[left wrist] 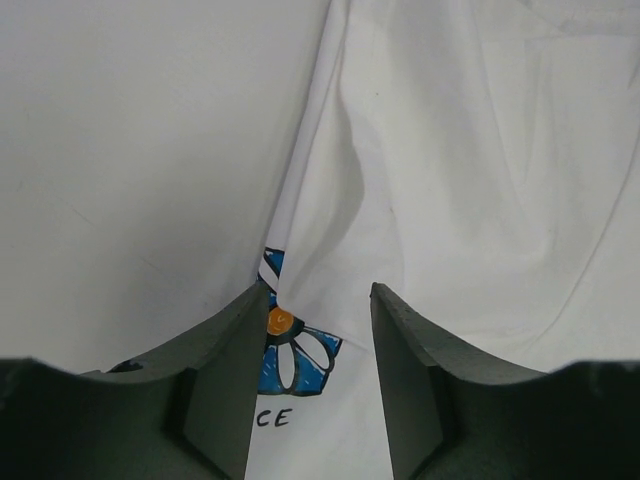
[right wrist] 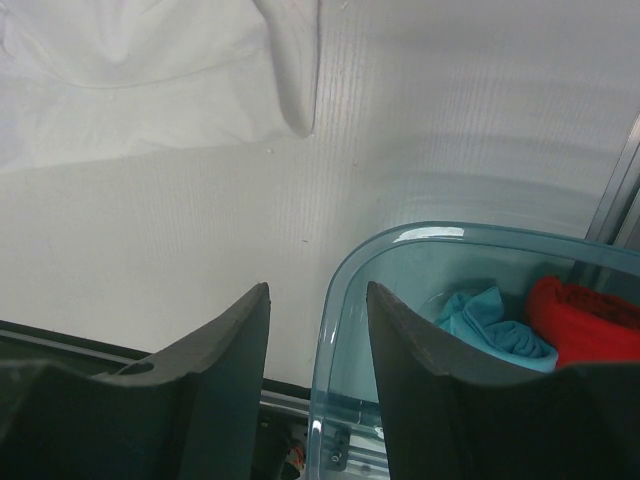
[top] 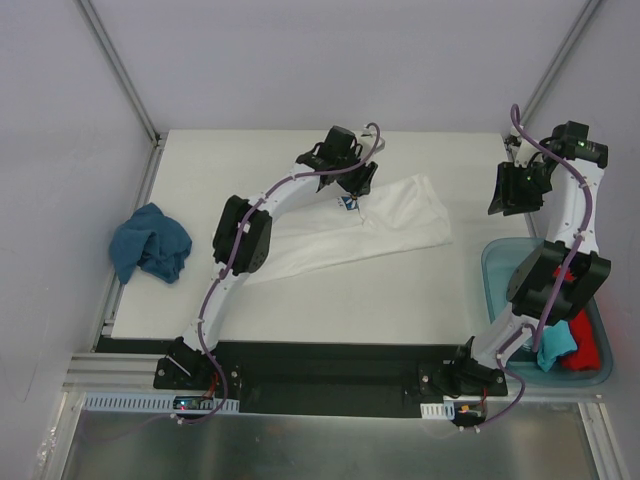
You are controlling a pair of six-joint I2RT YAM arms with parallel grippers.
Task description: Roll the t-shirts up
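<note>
A white t-shirt (top: 325, 240) lies spread across the middle of the table, its right part folded over in uneven creases. Its blue and orange print (left wrist: 290, 355) shows beside the folded layer (left wrist: 430, 200). Above that print, my left gripper stands open, the folded edge running up between and beyond its fingers; nothing is gripped. Off to the right, my right gripper is open and empty, above the table by the bin's rim. The shirt's right end (right wrist: 200, 80) shows at the upper left of the right wrist view.
A teal bin (top: 492, 290) at the right holds a red cloth (right wrist: 580, 318) and a light blue cloth (right wrist: 495, 325). A crumpled dark blue cloth (top: 150, 243) lies at the table's left edge. Bare table (top: 370, 300) shows in front of the shirt.
</note>
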